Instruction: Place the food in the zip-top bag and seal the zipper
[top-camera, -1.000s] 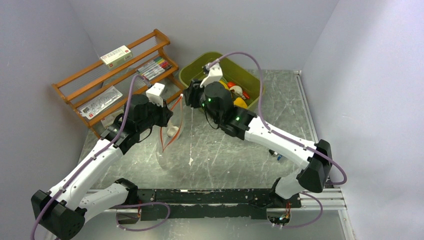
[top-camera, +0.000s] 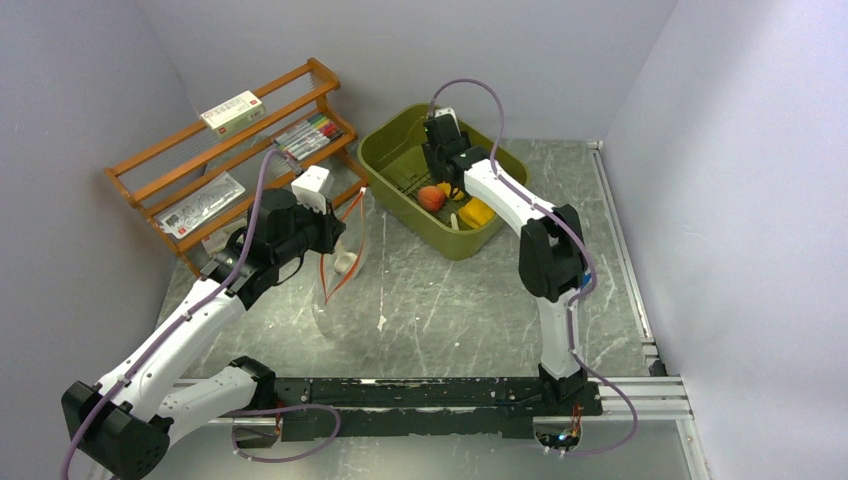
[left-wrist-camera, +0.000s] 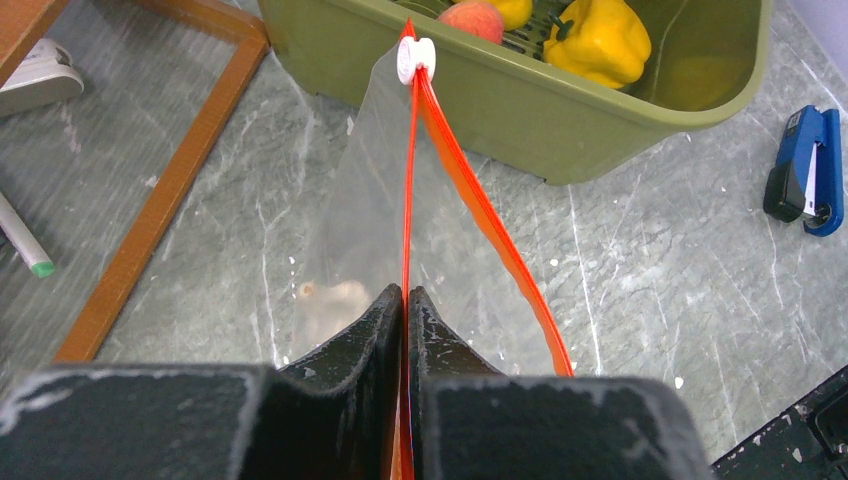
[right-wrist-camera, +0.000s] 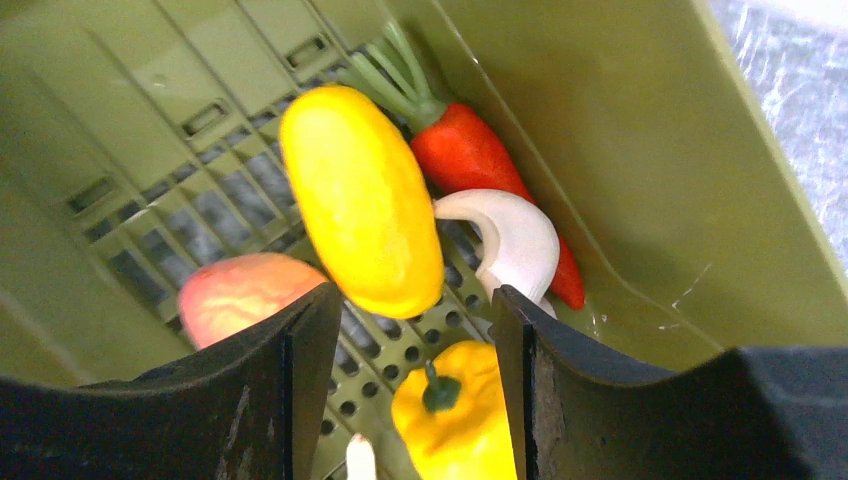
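My left gripper is shut on the rim of the clear zip bag (left-wrist-camera: 355, 230), whose red zipper and white slider (left-wrist-camera: 416, 60) stand upright; a pale item lies inside. My right gripper is over the green bin (top-camera: 395, 205), fingers apart with nothing between them. Below it lie a yellow oblong food (right-wrist-camera: 360, 200), a red carrot (right-wrist-camera: 465, 150), a white mushroom-like piece (right-wrist-camera: 515, 240), a peach (right-wrist-camera: 240, 290) and a yellow bell pepper (right-wrist-camera: 450, 410).
A wooden rack (top-camera: 170, 190) with boxes and markers stands at left. A blue stapler (left-wrist-camera: 820, 170) lies right of the bin. The grey table (top-camera: 450, 320) is clear in front of the bin.
My right arm has swung from beside the bag up and back into the bin. The left arm and bag have not moved.
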